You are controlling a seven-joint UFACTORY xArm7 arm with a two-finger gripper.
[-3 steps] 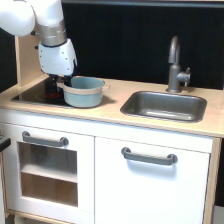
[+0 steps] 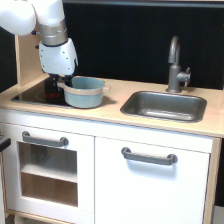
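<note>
A blue-grey pot (image 2: pixel 87 95) rests at the right edge of the black stove top (image 2: pixel 40 92), with part of it over the light wooden counter. My white arm comes down from the upper left, and my dark gripper (image 2: pixel 63 80) is at the pot's left rim. The fingers look small and dark against the stove and the black wall, so how far apart they are does not show. Whether they touch or hold the rim is also unclear.
To the right, a grey sink (image 2: pixel 165 104) is set into the counter below a dark faucet (image 2: pixel 176 65). Open wood lies between pot and sink. Under the counter are white cabinet doors with grey handles (image 2: pixel 150 157); the left one has a window.
</note>
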